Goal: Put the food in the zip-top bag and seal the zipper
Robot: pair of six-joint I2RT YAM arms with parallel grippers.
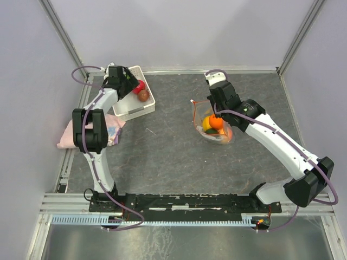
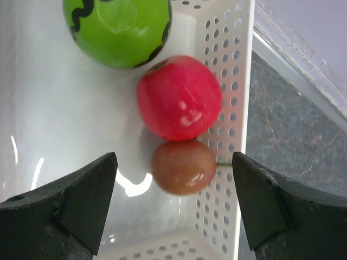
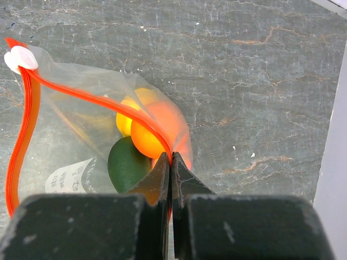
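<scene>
In the top view my left gripper (image 1: pixel 132 80) hangs over a white basket (image 1: pixel 133 114), its fingers open and empty. Below its fingers, the left wrist view shows a red fruit (image 2: pixel 179 97), a brown fruit (image 2: pixel 183 167) with a stem, and a green striped one (image 2: pixel 120 32). My right gripper is shut on the orange zipper edge of the clear bag (image 3: pixel 87 86), holding the mouth apart. The white slider (image 3: pixel 21 58) is at the edge's far corner. Inside the bag lie an orange (image 3: pixel 147 142), a yellow fruit (image 3: pixel 124 123) and a dark green one (image 3: pixel 127 162).
A folded pink cloth (image 1: pixel 66 136) and a patterned piece (image 1: pixel 114 127) lie in front of the basket at the left. Between basket and bag the dark tabletop (image 1: pixel 168 130) is clear. Frame rails and walls bound the table.
</scene>
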